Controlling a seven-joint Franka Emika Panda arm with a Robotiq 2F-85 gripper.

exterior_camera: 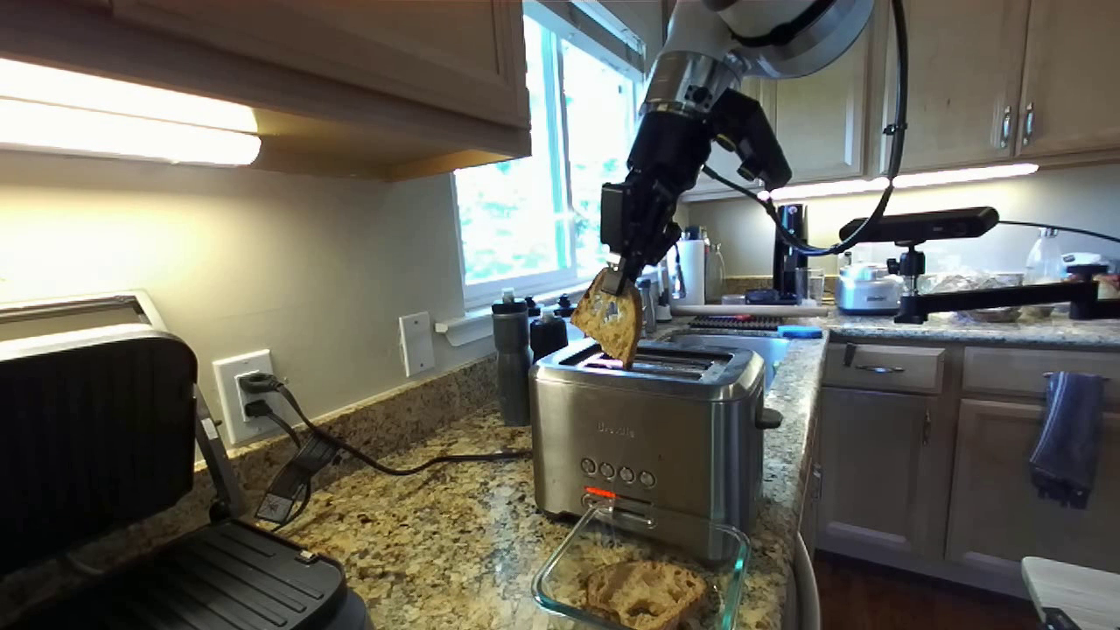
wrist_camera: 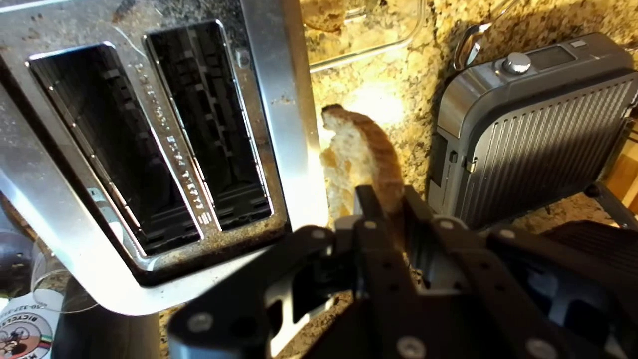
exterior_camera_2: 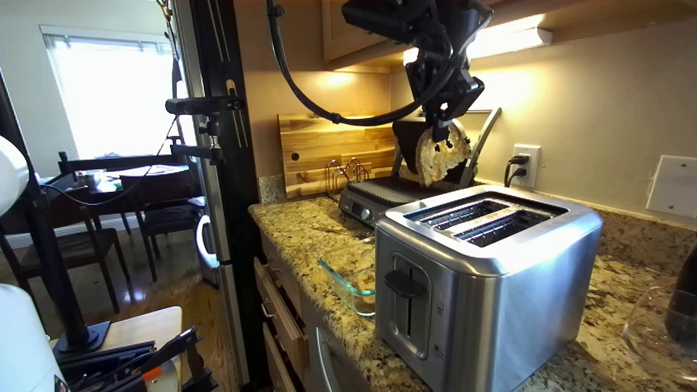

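Note:
A slice of bread point(exterior_camera: 611, 317) with holes and a brown crust hangs from my gripper, which is shut on its edge. In exterior view 2 the same slice point(exterior_camera_2: 439, 157) is on the grill side of the toaster point(exterior_camera_2: 483, 281), above the toaster's top and apart from it. From the wrist view, the slice is beside the toaster's metal rim, not over a slot. Two long slots point(wrist_camera: 212, 119) there look dark and empty. Another bread slice point(exterior_camera: 646, 593) lies in a clear glass dish point(exterior_camera: 735, 572) at the toaster's front.
An open contact grill point(wrist_camera: 538, 131) stands on the counter beyond the dish. A black power cord point(exterior_camera: 420, 464) runs from the wall outlet to the toaster. Dark bottles point(exterior_camera: 512, 357) stand behind the toaster, near the window wall.

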